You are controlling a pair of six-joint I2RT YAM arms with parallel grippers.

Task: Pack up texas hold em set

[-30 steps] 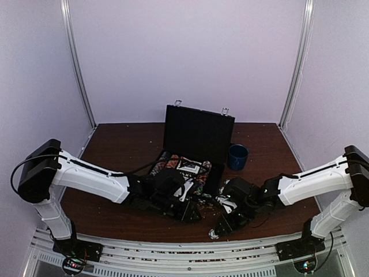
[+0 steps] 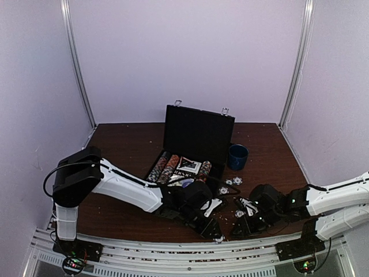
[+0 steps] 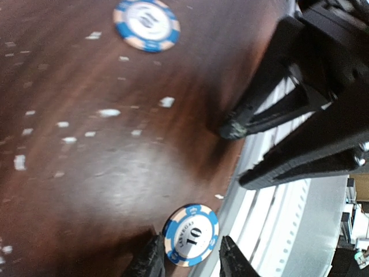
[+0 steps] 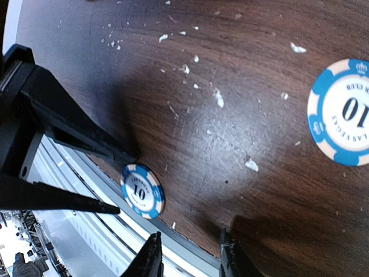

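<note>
A blue-and-white poker chip (image 2: 219, 238) marked 10 lies at the table's front edge. In the left wrist view, this chip (image 3: 191, 235) shows between and just ahead of the parted fingers of my left gripper. My right gripper (image 2: 237, 233) is a little to the right, open and empty; its dark fingers (image 3: 262, 176) also show in the left wrist view. Another chip (image 4: 346, 112) lies flat beyond the right gripper. Behind the arms stands the open black case (image 2: 196, 135), holding rows of chips (image 2: 170, 167) and cards (image 2: 187, 165).
Several loose chips (image 2: 237, 180) lie right of the case, near a blue cup (image 2: 237, 156). White specks dot the table. A metal rail (image 2: 190, 254) runs along the front edge. The back left and far right of the table are clear.
My left gripper has come right and forward to the front-edge chip. The right gripper has drawn back to the right, away from that chip, which has shifted slightly right and toward the rail.
</note>
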